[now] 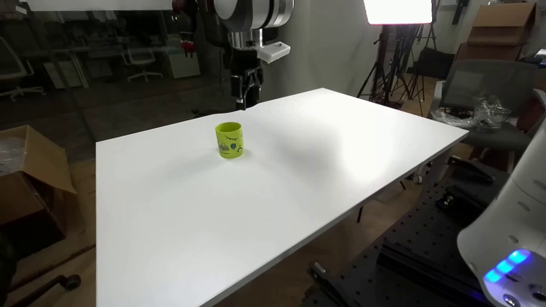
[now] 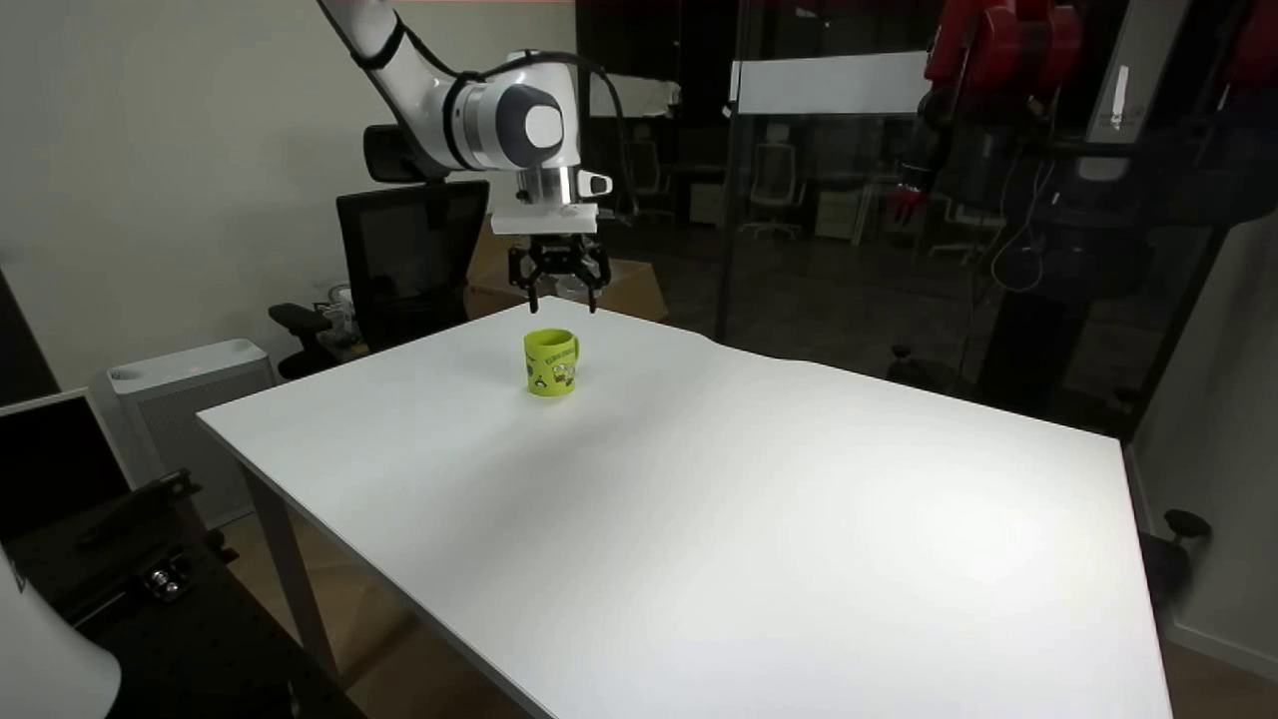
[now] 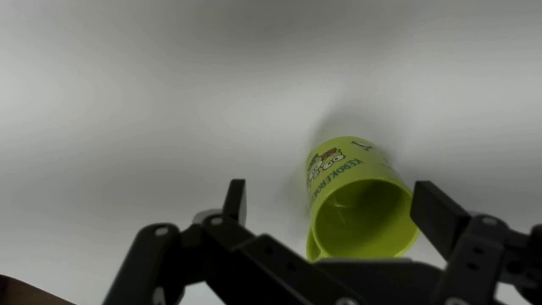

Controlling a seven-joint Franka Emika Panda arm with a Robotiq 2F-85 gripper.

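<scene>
A lime-green mug [image 1: 230,140] with printed cartoon pictures stands upright on the white table. Its handle shows on the right side in exterior view 2, where the mug [image 2: 550,363] sits below my gripper [image 2: 563,308]. The gripper [image 1: 244,107] hangs above the table with its fingers spread and nothing held. From the wrist view I look down into the empty mug [image 3: 355,173]; it lies nearer the right finger [image 3: 438,218] than the left finger [image 3: 235,201]. Height separates the fingertips from the rim in exterior view 2.
The white table [image 1: 286,184] is otherwise bare, with wide free room around the mug. A cardboard box [image 1: 36,174] stands on the floor off the table's left side in exterior view 1. A bright lamp panel [image 1: 399,11] is at the back.
</scene>
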